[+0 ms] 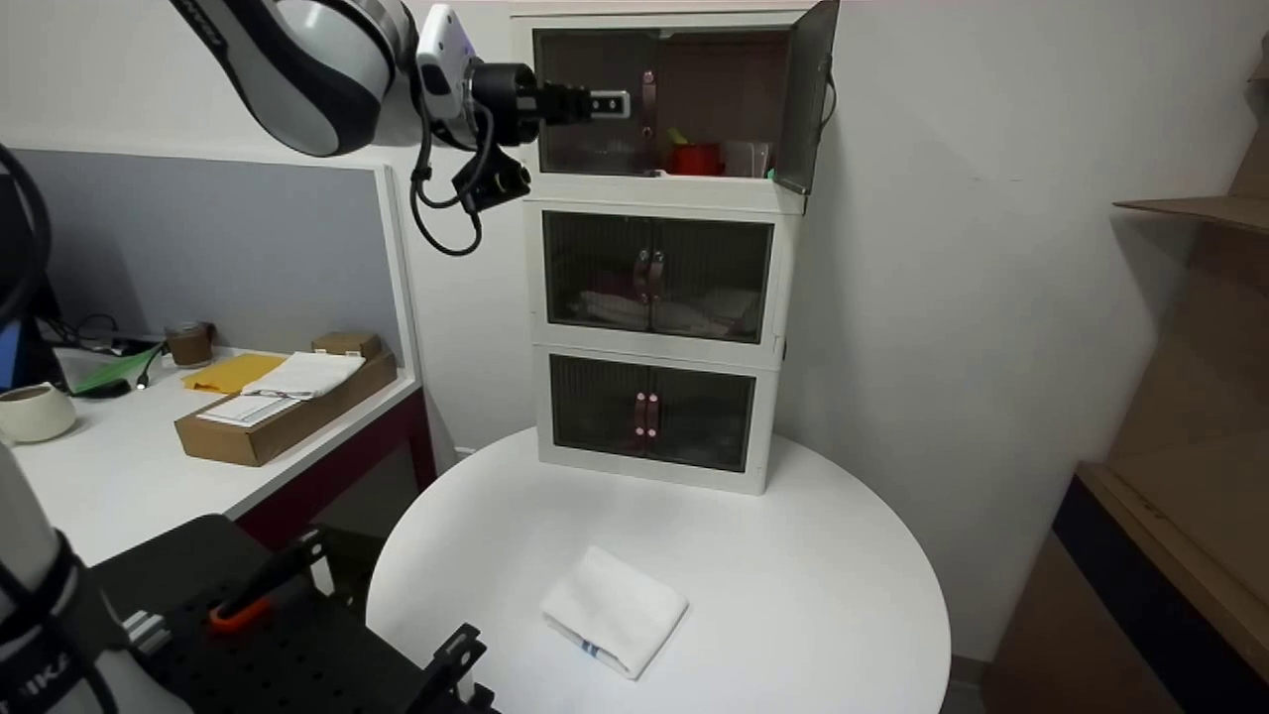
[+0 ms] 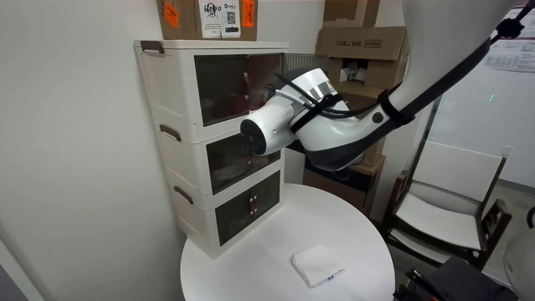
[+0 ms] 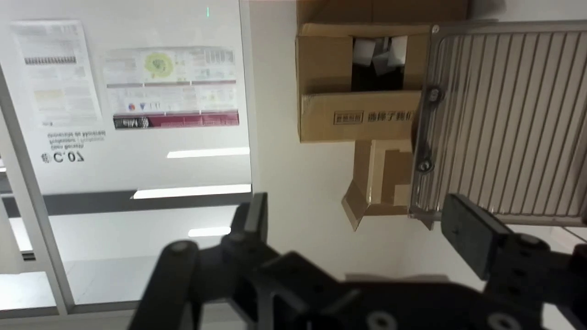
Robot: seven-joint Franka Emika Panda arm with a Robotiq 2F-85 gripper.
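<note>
My gripper is open, its two fingers wide apart with nothing between them in the wrist view. In exterior view 1 it points right, in front of the top compartment of the white cabinet [image 1: 666, 192]. That compartment's right door [image 1: 809, 101] is swung open, while its left door [image 1: 595, 101] is closed. Inside stand a red container [image 1: 697, 160] and a clear cup [image 1: 747, 159]. Seen from the wrist, the ribbed open door [image 3: 512, 121] lies beyond my right finger; whether they touch, I cannot tell. My arm hides the gripper in exterior view 2.
On the round white table [image 1: 809, 571] lies a folded white cloth [image 1: 615, 611], with the white cabinet standing behind it. Both lower cabinet compartments are closed. A desk [image 1: 131, 476] stands at the left, and cardboard boxes [image 2: 361, 50] are stacked beyond the cabinet.
</note>
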